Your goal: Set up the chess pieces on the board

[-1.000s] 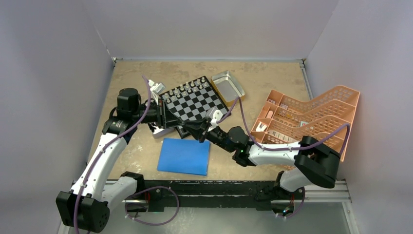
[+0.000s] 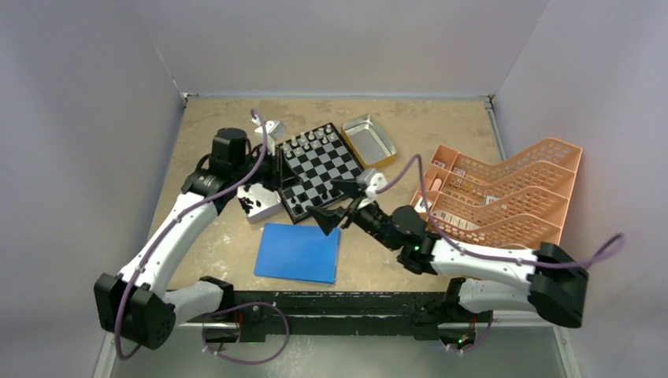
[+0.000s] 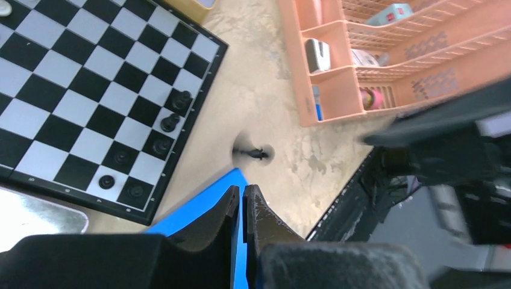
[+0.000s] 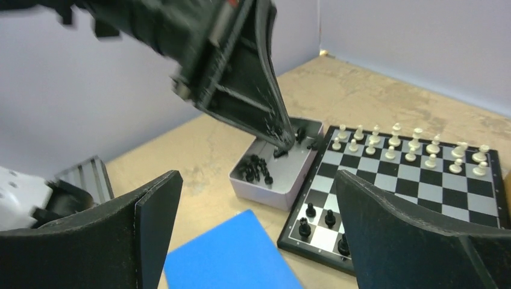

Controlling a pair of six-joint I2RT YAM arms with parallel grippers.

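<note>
The chessboard (image 2: 319,165) holds rows of white pieces (image 4: 413,143) at its back and several black pieces (image 3: 169,123) near one front corner. More black pieces (image 4: 256,165) lie in a pale box (image 4: 278,188) beside it. My left gripper is above the board's left side, its fingertips close together; in the left wrist view a small dark piece, blurred, shows just beyond them, and whether it is held is unclear. My right gripper (image 2: 331,205) stands open near the board's front edge, nothing between its fingers.
A blue mat (image 2: 295,256) lies in front of the board. A metal tray (image 2: 368,140) sits at the back right. An orange organizer (image 2: 492,232) takes up the right side. Bare table shows at the back and left.
The two grippers, together a second ago, have drawn apart: the left one up and right in the top view, the right one toward the right, its fingers now spread.
</note>
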